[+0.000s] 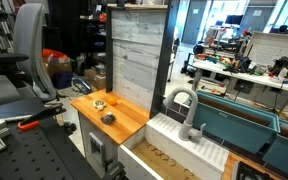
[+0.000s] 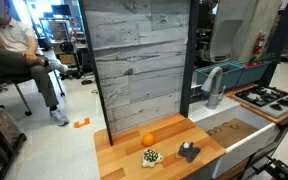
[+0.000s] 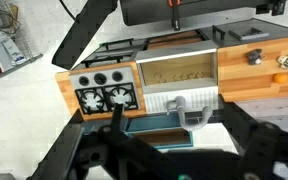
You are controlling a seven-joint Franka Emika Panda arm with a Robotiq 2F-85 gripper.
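In the wrist view my gripper is open, its two dark fingers wide apart with the toy kitchen below. Between them shows the grey faucet (image 3: 192, 118); nothing appears to be held. Beyond the faucet lies an open tan-bottomed compartment (image 3: 176, 70), which holds several round tan items. On the wooden counter (image 2: 119, 160) are a small orange object (image 2: 148, 139), a green-and-white piece (image 2: 151, 158) and a dark grey object (image 2: 189, 152). They are too small to identify surely. The gripper is not clearly visible in either exterior view.
A stove top (image 3: 106, 90) with several black burners flanks the compartment. Behind the counter rises a grey wood-plank panel (image 2: 144, 80) with black posts. Teal bins (image 1: 234, 120) stand behind the faucet. A seated person (image 2: 24, 50) is at the far left.
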